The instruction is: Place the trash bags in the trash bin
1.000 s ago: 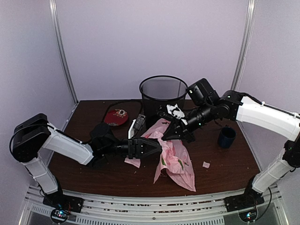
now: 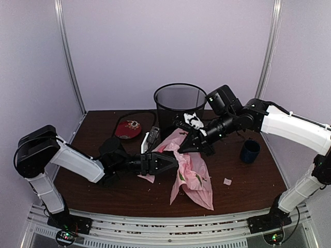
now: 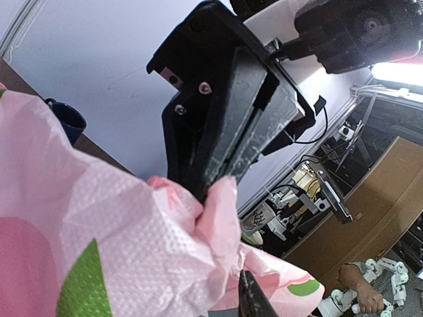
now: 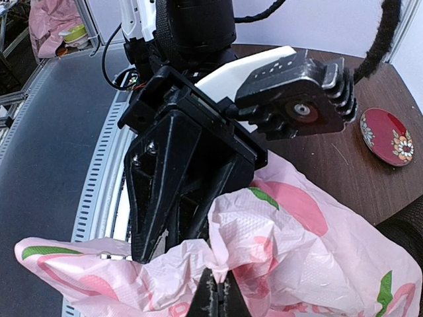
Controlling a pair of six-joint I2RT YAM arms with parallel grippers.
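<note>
A crumpled pink trash bag (image 2: 194, 181) with green leaf prints hangs between my two grippers, its loose end spread toward the front of the table. In the right wrist view, the bag (image 4: 291, 244) is pinched between the closed fingertips of my right gripper. My left gripper (image 2: 175, 162) is against the bag's left side, its fingers (image 4: 158, 188) slightly apart, with pink folds over their tips. Behind the grippers stands the dark trash bin (image 2: 179, 97), its round mouth upward; the right gripper partly covers its lower front.
A red flowered plate (image 2: 128, 129) lies left of the bin. At the right stands a dark blue mug (image 2: 250, 151). One small pink scrap (image 2: 227, 182) lies on the table near the right front. The table's left front is clear.
The left arm's elbow has shifted slightly to the right. The right gripper is a touch lower, and the bag's hanging end has moved slightly left.
</note>
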